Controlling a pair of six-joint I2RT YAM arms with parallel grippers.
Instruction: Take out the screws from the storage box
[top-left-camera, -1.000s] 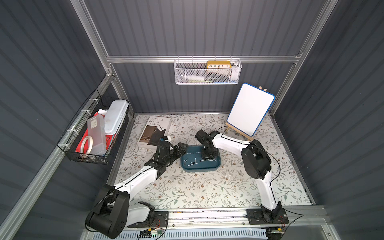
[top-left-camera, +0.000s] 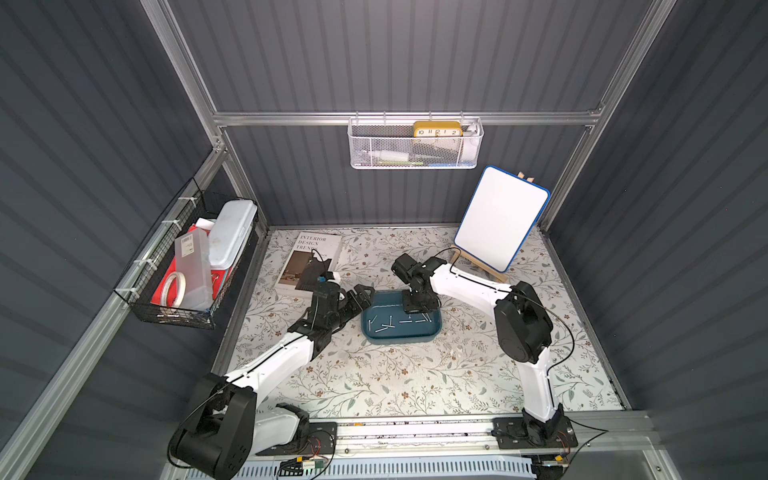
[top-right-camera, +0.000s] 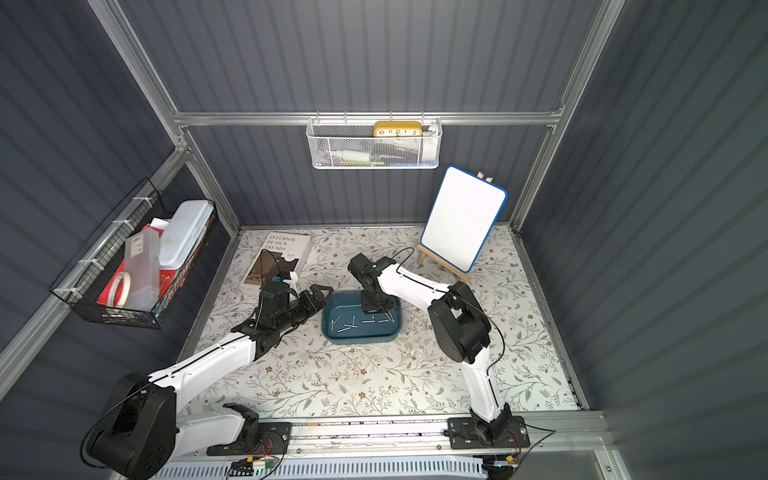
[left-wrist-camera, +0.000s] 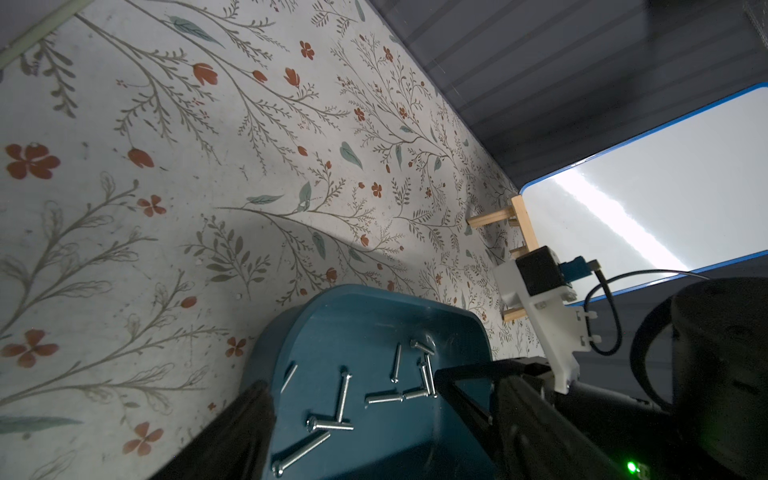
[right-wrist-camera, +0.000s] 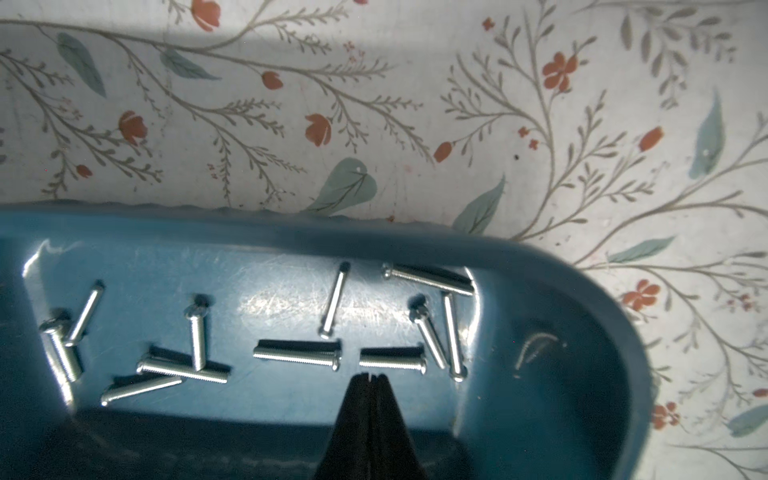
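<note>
The dark teal storage box stands open mid-table, with several silver screws loose on its floor, two of them end to end: one screw and another screw. Over the box, my right gripper points down with its fingers together; nothing shows between them. Its tips appear just beside the shorter of those screws, but whether they touch the floor is unclear. My left gripper is open and empty, its fingers wide apart beside the box's left edge. Crossed screws lie at the box's left end.
A whiteboard on a wooden easel leans at the back right, behind the right arm. A book lies at the back left. Wire baskets hang on the left and back walls. The front of the table is clear.
The right arm has shifted slightly right and back, its elbow swinging outward, uncovering more of the screws at the box's right end. The left arm has stayed nearly still.
</note>
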